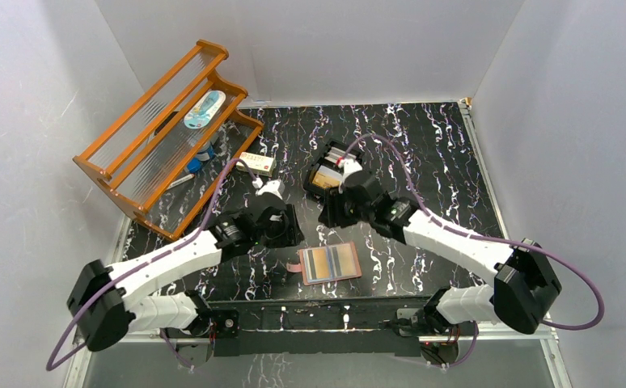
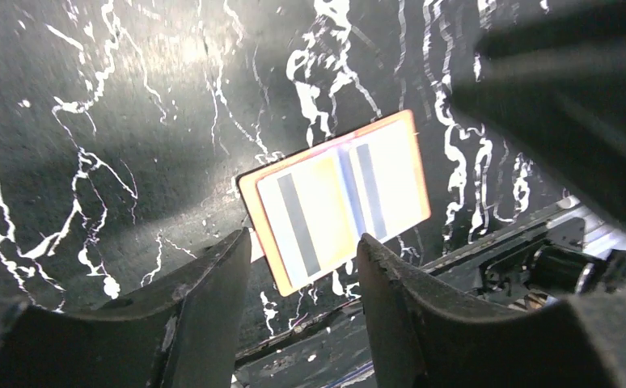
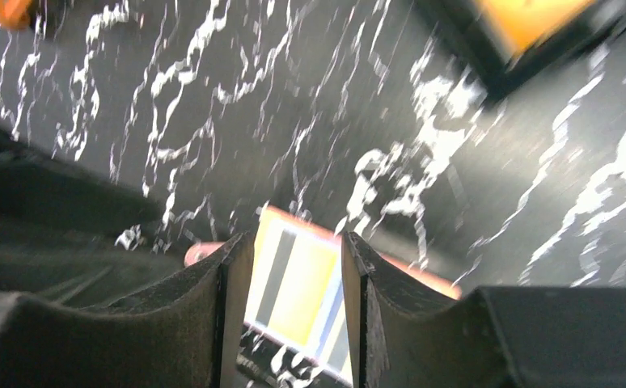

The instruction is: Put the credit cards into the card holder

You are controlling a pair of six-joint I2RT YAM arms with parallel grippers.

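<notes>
The pink-edged card holder (image 1: 331, 263) lies open and flat near the table's front edge, with tan and grey card strips showing behind its clear sleeves. Above and behind its left side hovers my left gripper (image 1: 295, 236), partly open; in the left wrist view the holder (image 2: 334, 194) shows past its parted fingers (image 2: 221, 283), with nothing between them. Raised behind the holder, my right gripper (image 1: 329, 220) is also part open and empty; its fingers (image 3: 237, 279) stand apart over the holder (image 3: 298, 283). A black case (image 1: 318, 179) holding cards is partly hidden by the right arm.
A wooden rack (image 1: 168, 133) with clear panels stands at the back left, a small white box (image 1: 256, 163) beside it. The two grippers are close together. Bare marble table (image 1: 435, 162) spreads out at the right and back right.
</notes>
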